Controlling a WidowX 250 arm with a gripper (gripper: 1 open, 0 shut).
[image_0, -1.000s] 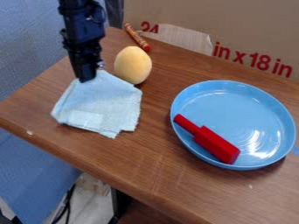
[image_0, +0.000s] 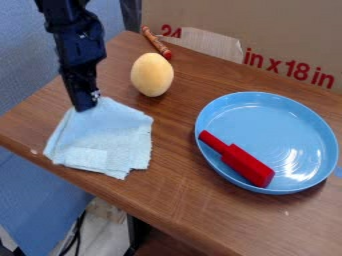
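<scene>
My gripper reaches down from the upper left onto the top edge of a pale blue cloth, which lies rumpled on the left of the wooden table. Whether its fingers are closed on the cloth is too small to tell. Right of the gripper sits a yellow egg-shaped object. On the right, a blue plate holds a red object with a narrower handle-like end.
A brown stick-like object lies at the back, near a cardboard box. The table's left edge drops to a blue surface. The front right of the table is bare.
Over the last second the gripper and cloth moved left, away from the yellow object. Over the last second, both have come slightly down toward the front.
</scene>
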